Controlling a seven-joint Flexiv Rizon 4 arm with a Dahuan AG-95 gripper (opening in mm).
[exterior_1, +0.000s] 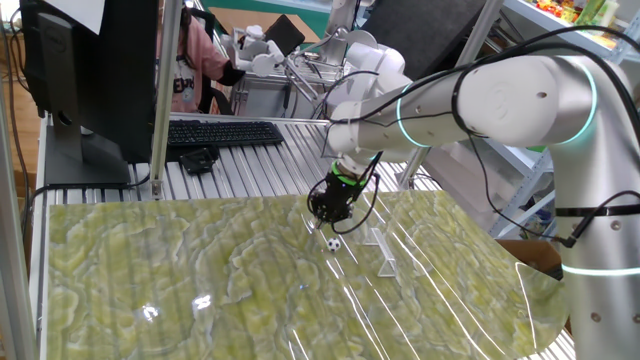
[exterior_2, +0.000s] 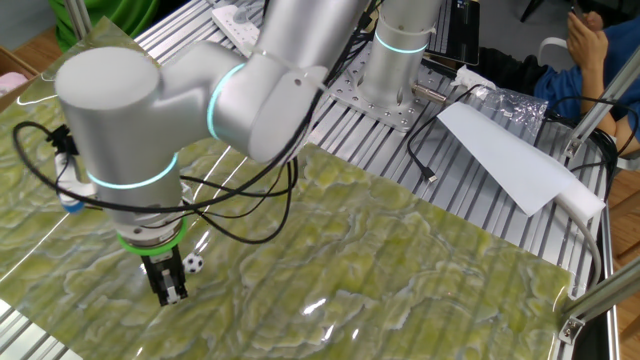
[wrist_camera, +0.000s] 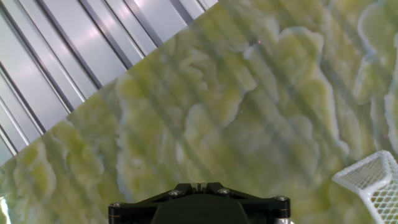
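Observation:
A small black-and-white ball (exterior_1: 333, 244) rests on the green marbled board (exterior_1: 240, 270), just in front of my gripper (exterior_1: 325, 220) in exterior view 1. The second exterior view has the ball (exterior_2: 194, 263) beside my gripper (exterior_2: 172, 298), apart from its fingertips. Seen from the wrist, my gripper is shut with its fingers together and nothing visible between them. The ball does not show there. To the ball's right stands a small white netted frame, like a goal (exterior_1: 381, 254); its mesh (wrist_camera: 380, 186) fills the wrist view's lower right corner.
Slatted metal table (exterior_1: 230, 165) borders the board's far edge, with a keyboard (exterior_1: 225, 133) and a monitor (exterior_1: 75, 100) on it. White sheet material (exterior_2: 510, 160) lies near the arm's base. The board's left half is bare.

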